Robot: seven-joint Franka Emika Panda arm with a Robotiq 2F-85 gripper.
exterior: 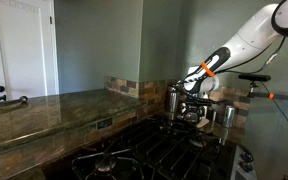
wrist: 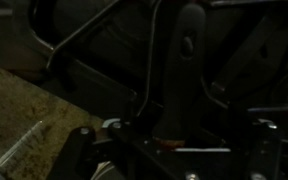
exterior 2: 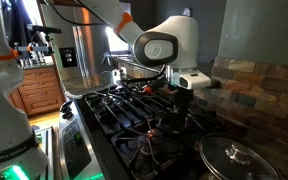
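My gripper [exterior 2: 178,122] points down over the black stove grates [exterior 2: 134,112] in exterior view 2. From the other side, exterior view 1 has the gripper [exterior: 191,108] low at the far end of the stove. In the dark wrist view, the fingers stand apart at the bottom, so the gripper looks open. A black handle [wrist: 188,65] with a hole near its end lies in line with the space between them. Whether the fingers touch it is too dark to tell.
A round glass lid [exterior 2: 239,158] with a metal rim sits at the front right of the stove. Upright containers [exterior: 172,100] stand behind the arm by the tiled wall. The long stone counter [exterior: 59,112] is clear.
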